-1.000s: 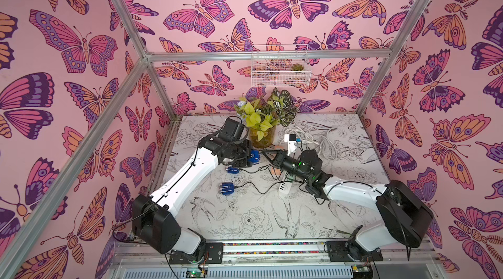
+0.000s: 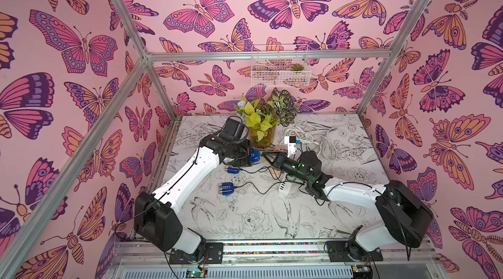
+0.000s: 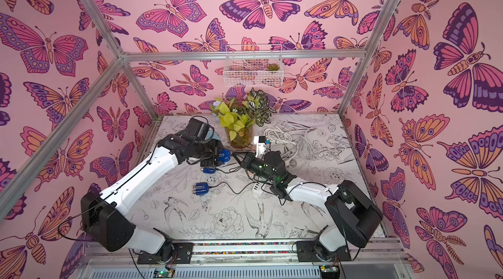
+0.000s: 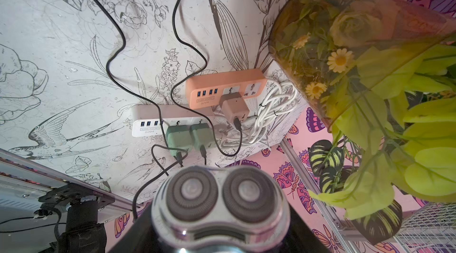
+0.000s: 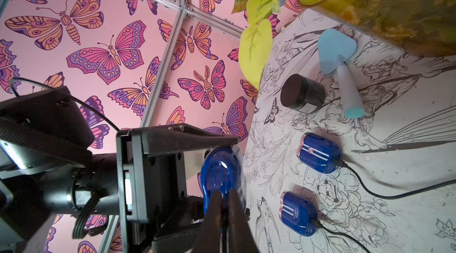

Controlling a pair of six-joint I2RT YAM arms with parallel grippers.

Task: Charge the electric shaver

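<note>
A blue shaver (image 5: 219, 170) is held off the table by my left gripper (image 2: 250, 156), which is shut on it. Its two round silver-and-grey heads (image 4: 220, 200) fill the bottom of the left wrist view. My right gripper is shut, its blurred tips in front of the shaver's blue end; whether they touch it, or have a thin plug between them, cannot be seen. From a green charger (image 4: 179, 138) on the white power strip (image 4: 147, 128), a black cable (image 4: 138, 196) runs down behind the shaver. Its far end is hidden.
Two more blue shavers (image 5: 319, 152) (image 5: 298, 213) lie on the table, each with a cable attached. An orange power strip (image 4: 228, 84) has a pink charger (image 4: 234, 106). A plant vase (image 2: 262, 136), dark jar (image 5: 302, 93) and light-blue tool (image 5: 349, 86) stand or lie nearby. The front table is clear.
Both arms have shifted only very slightly. The shaver stays in my left gripper, with my right gripper's tips close to its end.
</note>
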